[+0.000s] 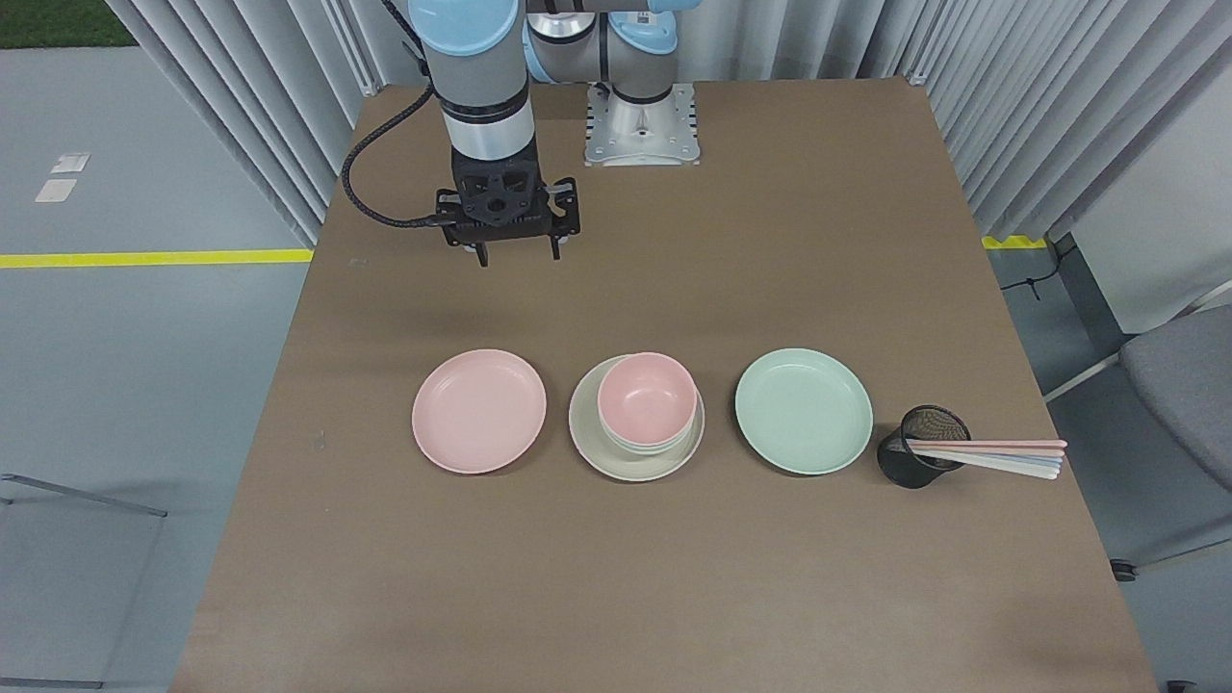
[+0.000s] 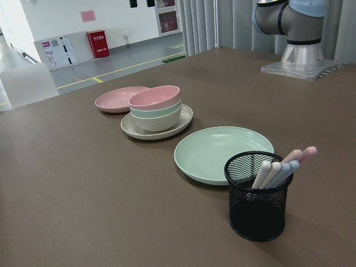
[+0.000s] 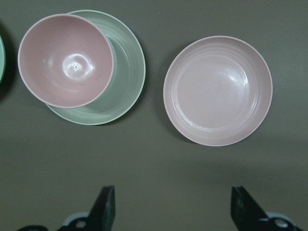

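Note:
My gripper (image 1: 520, 250) is open and empty, raised over the back of the table, behind the row of plates; its two fingers frame the bottom of the wrist view. In the front view a pink plate (image 1: 478, 410) lies left, a green plate (image 1: 803, 410) right, and between them a pale plate (image 1: 606, 460) holds stacked bowls, the pink bowl (image 1: 647, 393) on top. The wrist view shows the pink bowl (image 3: 65, 60) beside the pink plate (image 3: 217, 91).
A black mesh cup (image 2: 256, 217) with several pastel sticks stands beside the green plate, near the right edge. The front of the table (image 1: 647, 589) is bare, as is the area between the arm's base and the plates.

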